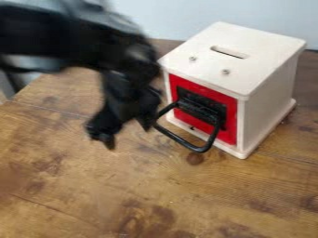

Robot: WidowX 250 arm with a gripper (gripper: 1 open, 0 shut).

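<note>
A pale wooden box (255, 65) with a slot and two screws on top stands at the right. Its red front panel (187, 93) carries a black latch plate with a black loop handle (189, 141) sticking out toward the lower left. My black gripper (118, 121), motion-blurred, is just left of the box, beside the near left end of the handle. Whether its fingers are open or shut is unclear, as is whether they touch the handle.
The brown wooden table (125, 195) is clear in front and to the left. A pale wall is behind the box.
</note>
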